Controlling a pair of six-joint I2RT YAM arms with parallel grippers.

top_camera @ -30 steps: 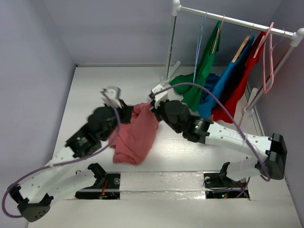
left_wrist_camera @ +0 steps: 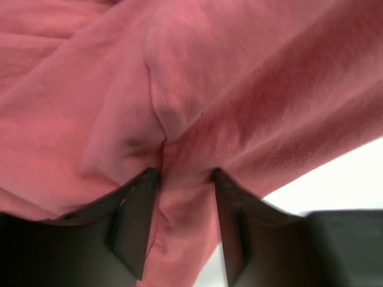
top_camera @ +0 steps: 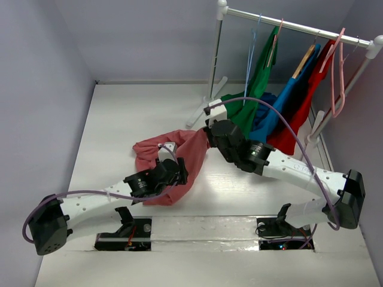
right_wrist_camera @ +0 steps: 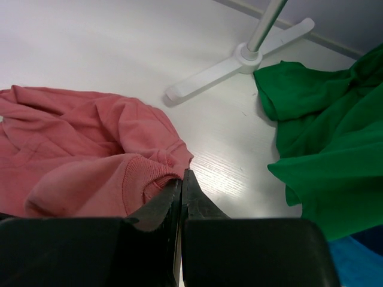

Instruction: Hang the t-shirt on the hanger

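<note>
The pinkish-red t shirt [top_camera: 173, 190] lies crumpled on the table, with one part drawn up toward the right arm. My right gripper is shut with an edge of the shirt [right_wrist_camera: 152, 173] caught at its fingertips. Over the shirt is my left gripper, its fingers part open; a fold of the cloth [left_wrist_camera: 182, 197] shows between the fingers, not clearly pinched. On the rack's rail hang a light blue hanger [top_camera: 251, 60] and a pink hanger [top_camera: 339, 78], both without clothes.
A white rack [top_camera: 293, 25] stands at the back right. On it hang a green garment [top_camera: 256, 84], a blue garment [top_camera: 286, 101] and a red garment [top_camera: 308, 101], close beside the right arm. Bare table lies at the left [top_camera: 105, 137].
My left gripper has come right and down onto the shirt. The right gripper has moved a little to the right, pulling the held part of the cloth with it.
</note>
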